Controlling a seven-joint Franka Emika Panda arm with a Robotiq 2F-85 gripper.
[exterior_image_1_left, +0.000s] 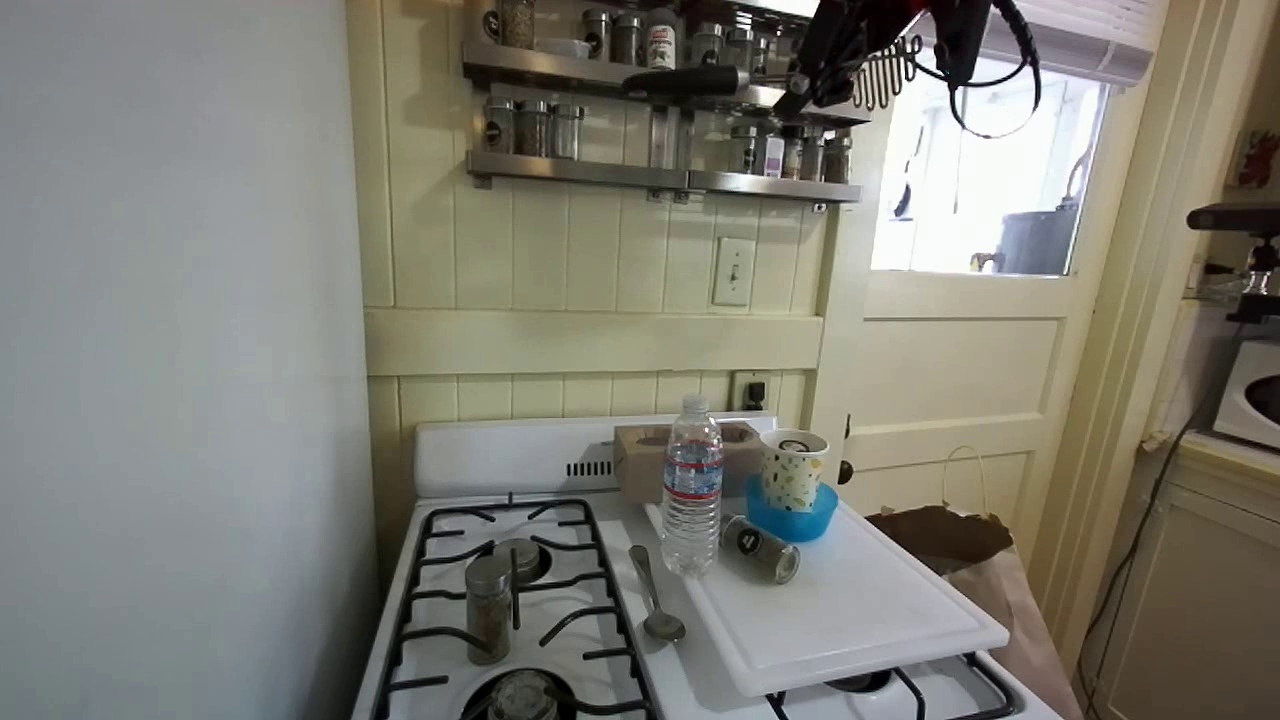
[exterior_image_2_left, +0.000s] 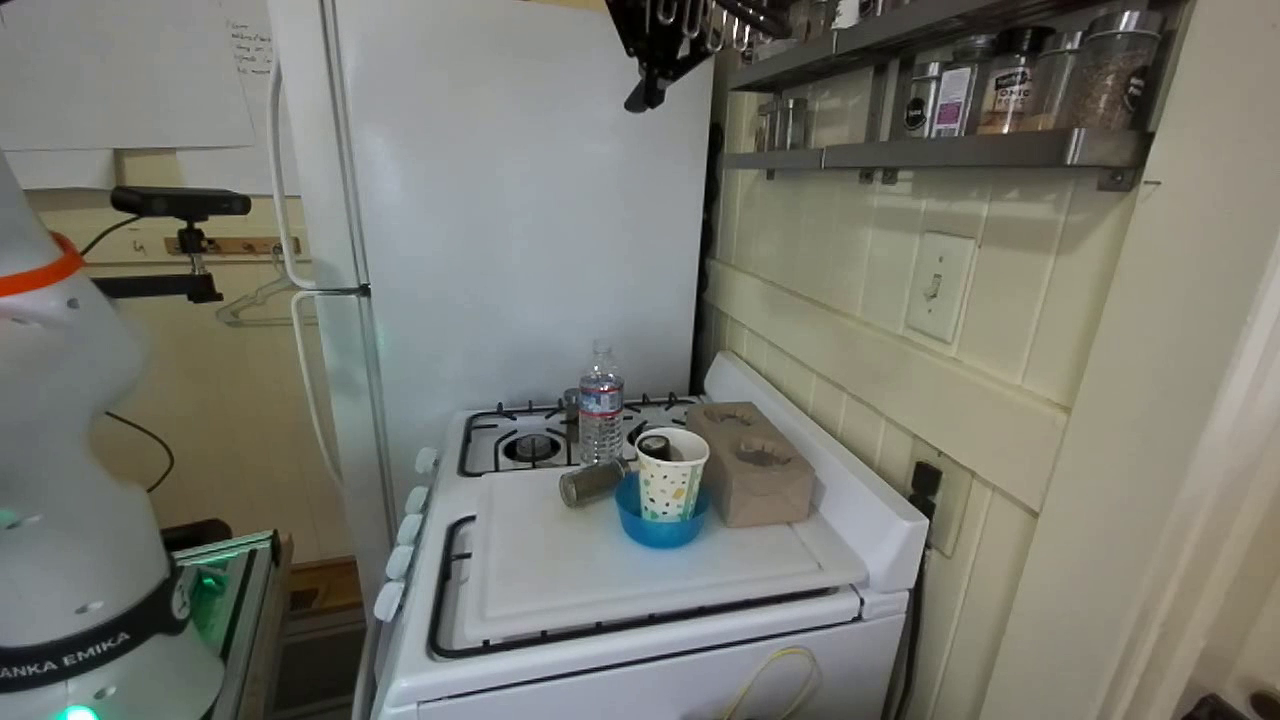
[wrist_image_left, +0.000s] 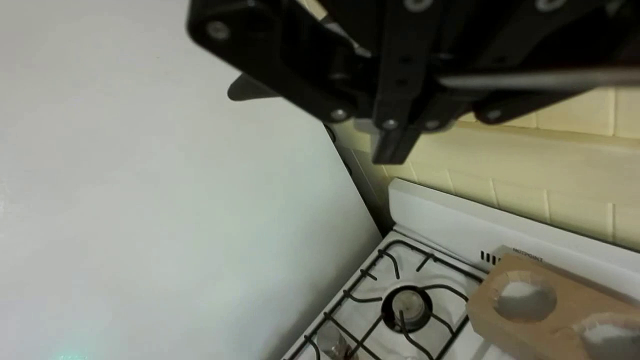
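Note:
High up in exterior view 1 my gripper (exterior_image_1_left: 797, 98) is shut on a utensil that lies across its fingers. The utensil's black handle (exterior_image_1_left: 684, 82) sticks out to the left, with a greyish shaft running into the fingers, and its wavy wire head (exterior_image_1_left: 888, 74) shows on the right. The black handle (wrist_image_left: 249, 89) also pokes out left of the fingers in the wrist view, and a blurred metal part (wrist_image_left: 540, 78) lies to the right. Where the fingers grip it is mostly hidden. In exterior view 2 the gripper is cut by the top edge.
Spice shelves (exterior_image_1_left: 576, 168) stand behind the arm, and the fridge (exterior_image_2_left: 528, 216) is beside the stove. Below, a water bottle (exterior_image_1_left: 692, 504), a spotted cup (exterior_image_1_left: 792, 474) in a blue bowl (exterior_image_1_left: 810, 518), a lying jar (exterior_image_1_left: 762, 550), a spoon (exterior_image_1_left: 654, 600) and a cardboard holder (exterior_image_2_left: 750, 480) crowd the stove.

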